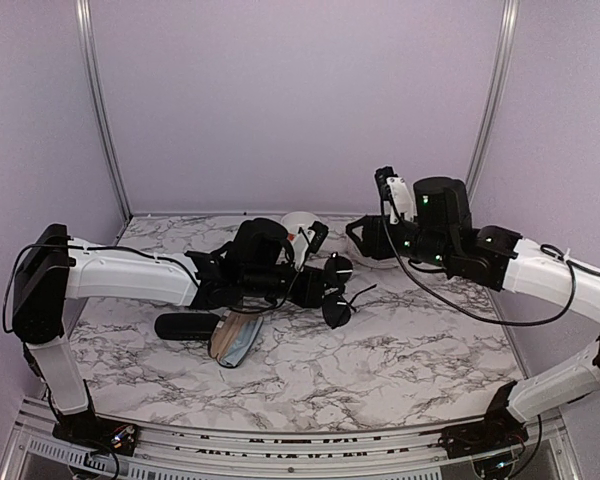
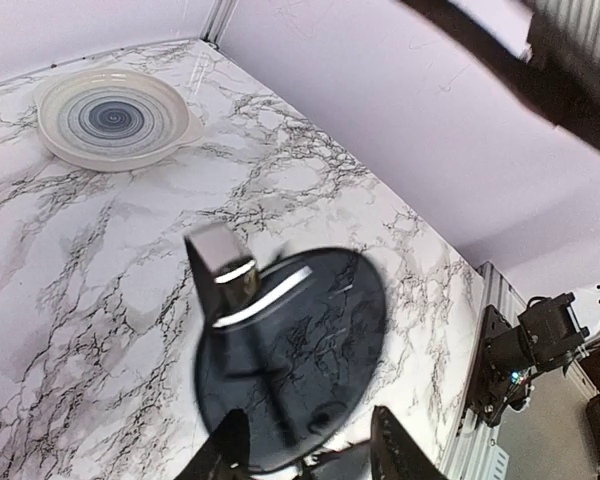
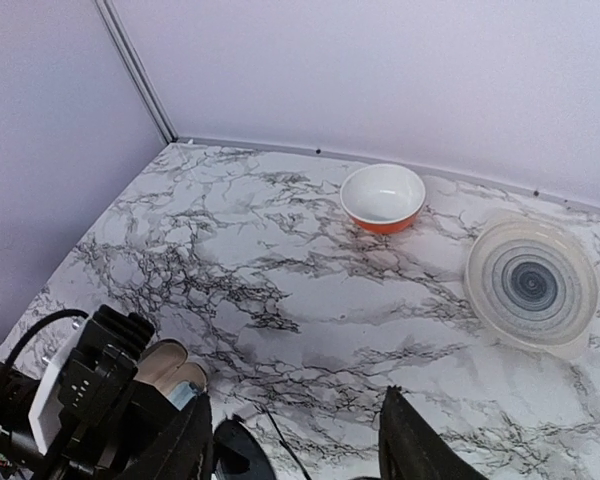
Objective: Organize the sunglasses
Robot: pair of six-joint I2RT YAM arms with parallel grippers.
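Dark sunglasses [image 1: 337, 311] hang above the table, held by my left gripper [image 1: 323, 287], which is shut on them. One large dark lens [image 2: 290, 350] fills the middle of the left wrist view, just past the fingers. In the top view a thin temple arm sticks out to the right. Up and to the right of the sunglasses, my right gripper [image 1: 356, 235] stands open and apart from them. Its fingers [image 3: 410, 440] have nothing between them. An open glasses case [image 1: 237, 338], pale inside, lies on the table below the left arm, with a black case part [image 1: 187, 326] beside it.
A white bowl with an orange base [image 3: 383, 198] stands at the back. A translucent lid-like dish [image 3: 532, 283] lies to its right, partly behind my right gripper in the top view. The front of the marble table [image 1: 360, 385] is clear.
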